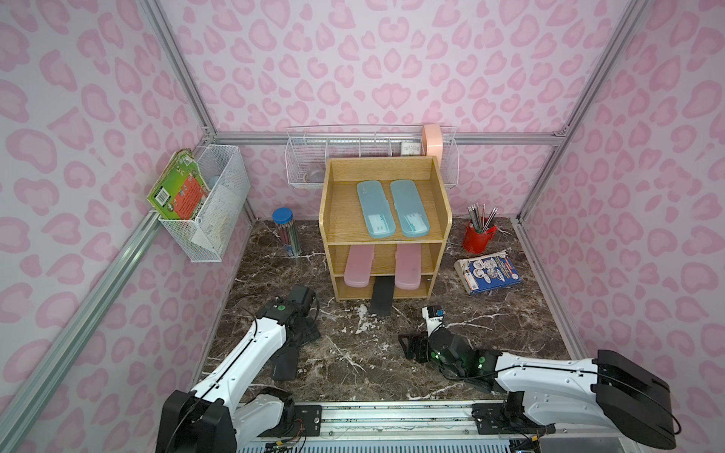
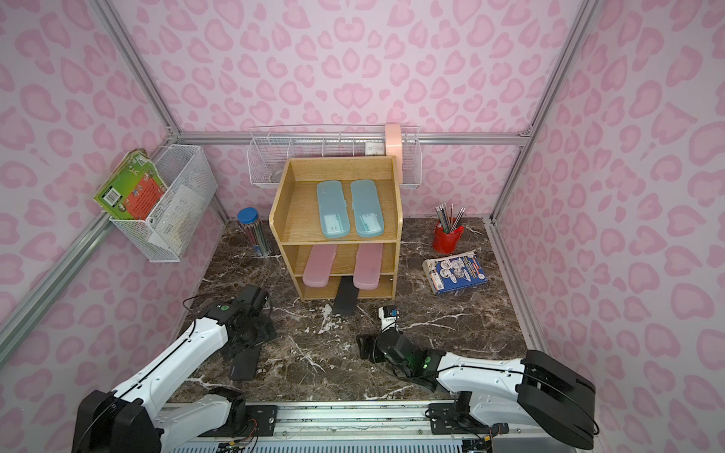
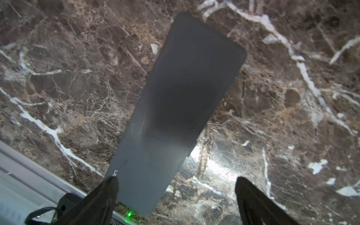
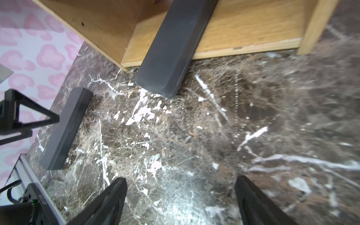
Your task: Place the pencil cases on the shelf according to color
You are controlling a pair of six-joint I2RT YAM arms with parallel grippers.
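A wooden shelf (image 1: 327, 204) holds two blue cases (image 1: 409, 207) on top, two pink cases (image 1: 408, 265) in the middle, and a dark case (image 4: 176, 45) on the bottom, jutting out in front. Another dark case (image 3: 174, 112) lies on the marble table at front left. My left gripper hangs over that case, fingers apart and empty. My right gripper is open over the table in front of the shelf, nothing between its fingers.
A blue-lidded jar (image 1: 287, 230) stands left of the shelf; a red pencil cup (image 1: 477, 240) and a flat box (image 1: 487, 271) are right of it. Wire baskets hang on the walls. The central front table is clear.
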